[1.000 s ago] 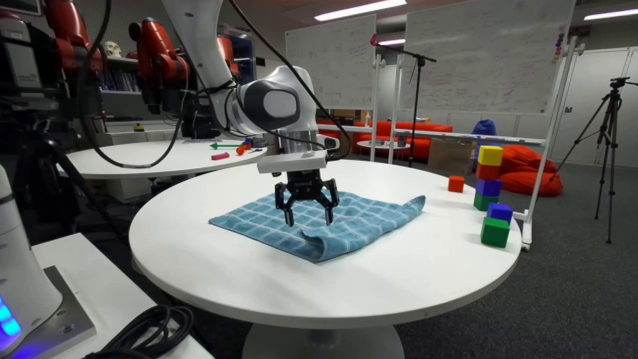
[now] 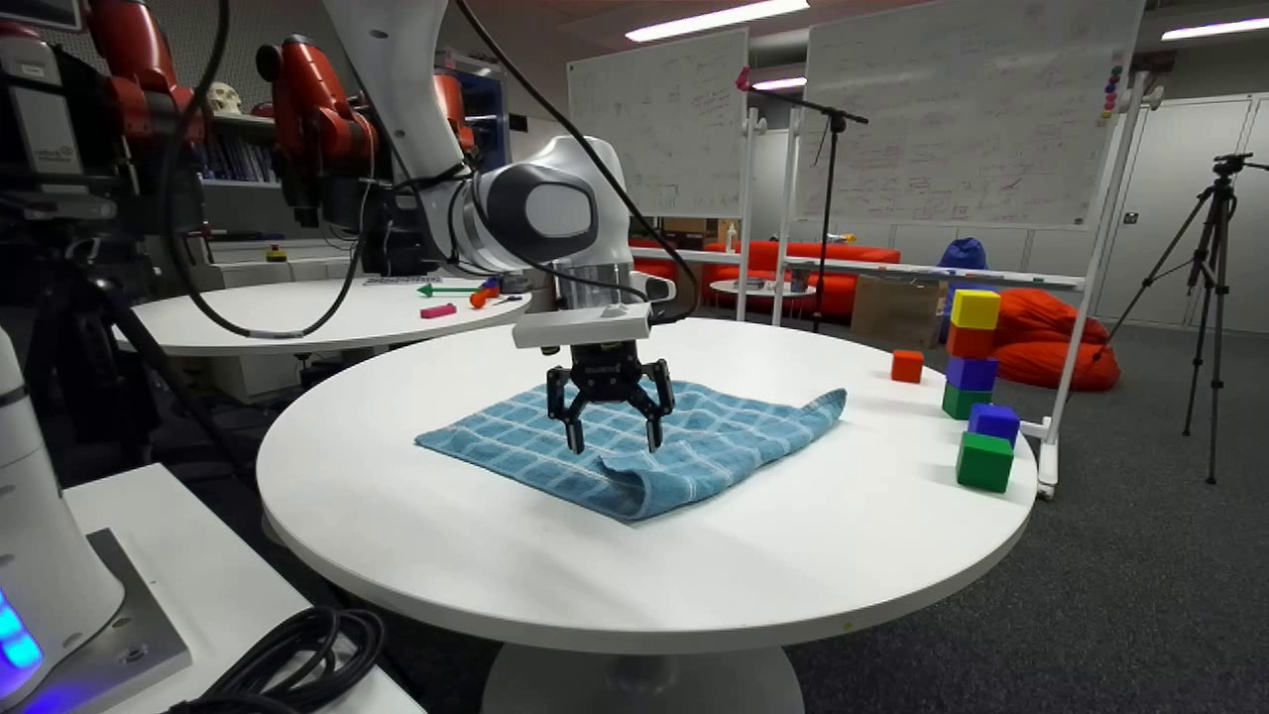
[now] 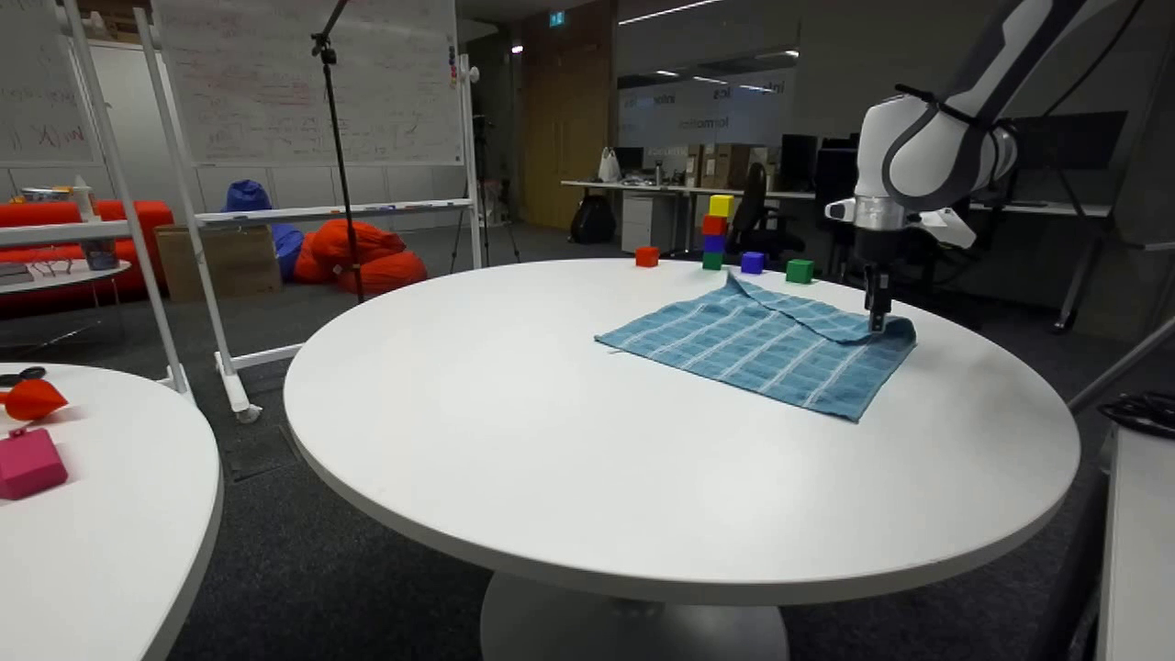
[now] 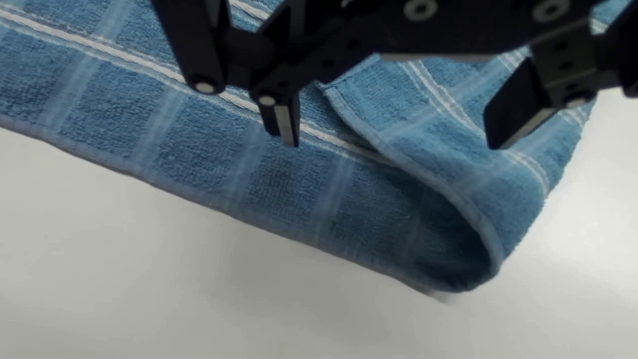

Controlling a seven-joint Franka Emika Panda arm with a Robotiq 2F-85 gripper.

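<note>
A blue towel with white lines lies on the round white table, one side of it folded over. In the wrist view the folded flap curls up at its corner, leaving a hollow loop beneath it. My gripper stands open above the towel, nothing between its fingers. From the second exterior view, the gripper is seen edge-on over the folded side of the towel. In the wrist view one finger is over the lower layer and the other is over the flap. Contact with the cloth cannot be made out.
Near the table's edge stands a stack of coloured blocks with a yellow block on top. A red block, a blue block and a green block sit close by. The table is bare in front of the towel.
</note>
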